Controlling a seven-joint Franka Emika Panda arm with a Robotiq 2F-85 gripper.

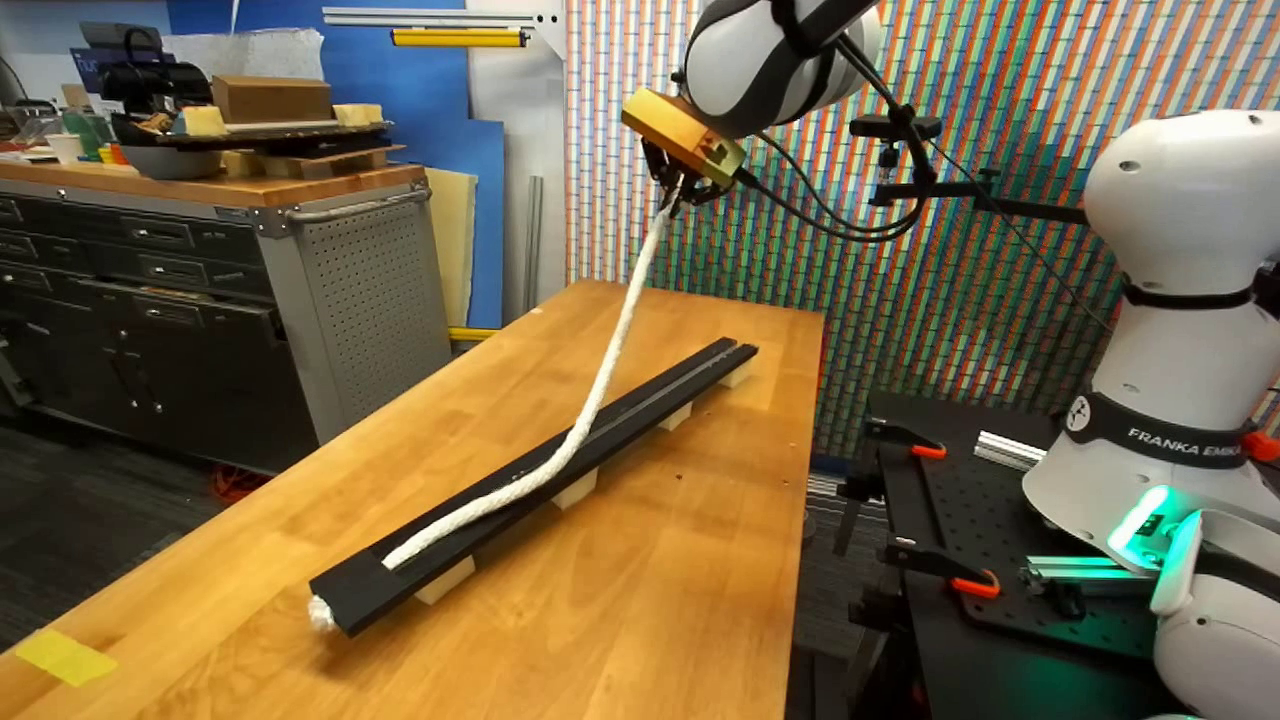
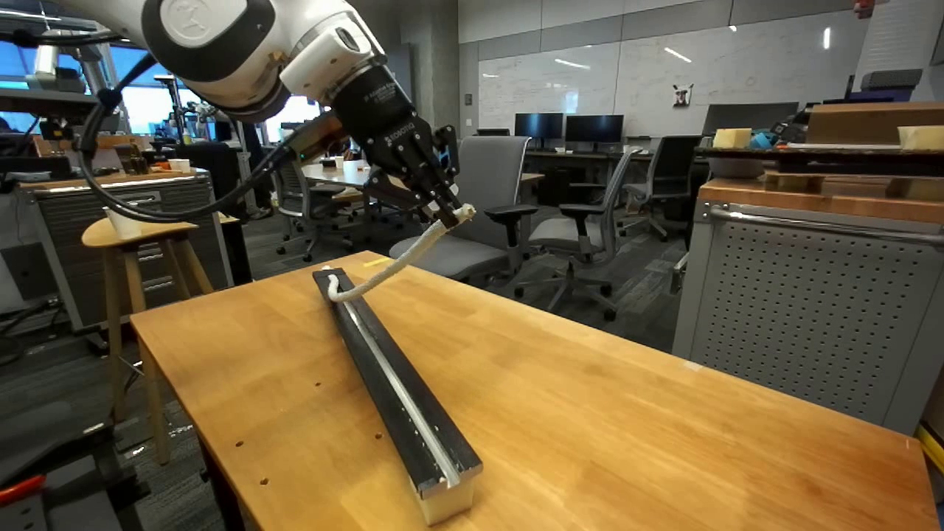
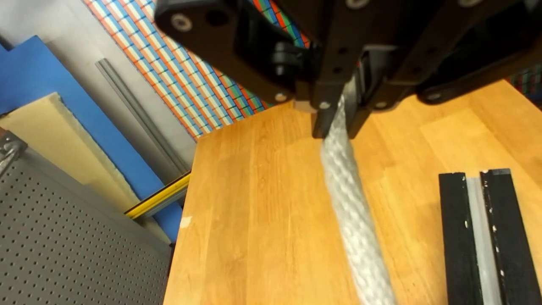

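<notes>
A white braided rope (image 1: 618,336) rises in a curve from the black grooved rail (image 1: 657,406) on the wooden table. High above the table my gripper (image 1: 674,198) is shut on the rope's upper end; the wrist view shows the rope (image 3: 350,203) hanging from between the fingertips. At its lower end the rope enters the rail near the near-left end, and a frayed white tip (image 1: 321,613) pokes out there. In exterior view 2 a short piece of rope (image 2: 464,212) sticks out past the gripper (image 2: 449,212). Most of the rail's groove (image 2: 398,389) is bare.
The rail rests on small wooden blocks (image 1: 576,487), with open table (image 1: 672,600) on both sides. Yellow tape (image 1: 66,655) marks the table's near-left corner. A grey tool cabinet (image 1: 372,288) stands beyond the left edge.
</notes>
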